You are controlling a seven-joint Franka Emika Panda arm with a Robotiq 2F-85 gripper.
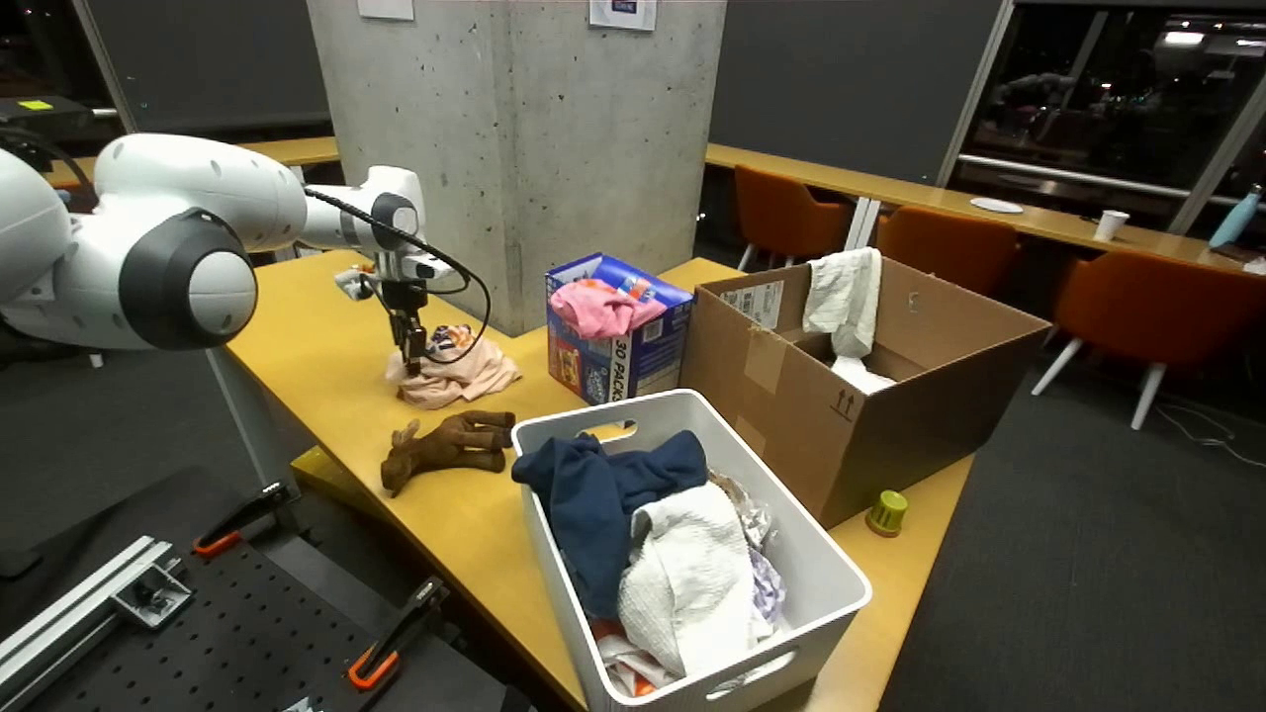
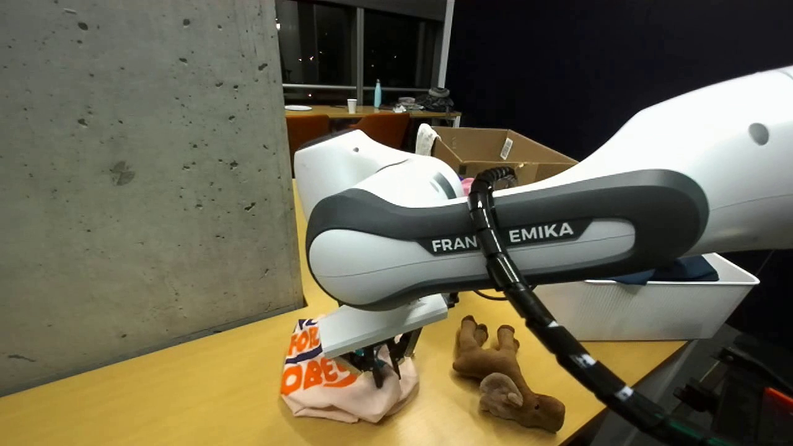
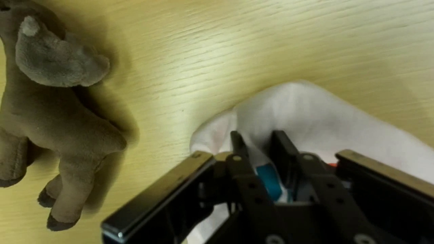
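Note:
A pale pink cloth with orange and dark print [image 1: 472, 378] lies crumpled on the yellow table. My gripper points down into it, its two fingertips reaching the fabric. In the wrist view the fingers [image 3: 281, 142] stand a small way apart, with a fold of the cloth [image 3: 309, 109] running between them. A teal patch [image 3: 268, 181] shows deeper between the fingers; whether it is print on the cloth I cannot tell. Exterior view 2 has the same gripper [image 2: 388, 371] over the right part of the cloth [image 2: 319, 397].
A brown plush animal [image 1: 445, 449] lies close beside the cloth. Nearby stand a white bin of clothes [image 1: 849, 593], a blue box with pink cloth [image 1: 611, 356] and a large cardboard box [image 1: 771, 415]. A green cup [image 1: 886, 512] sits by the table's edge.

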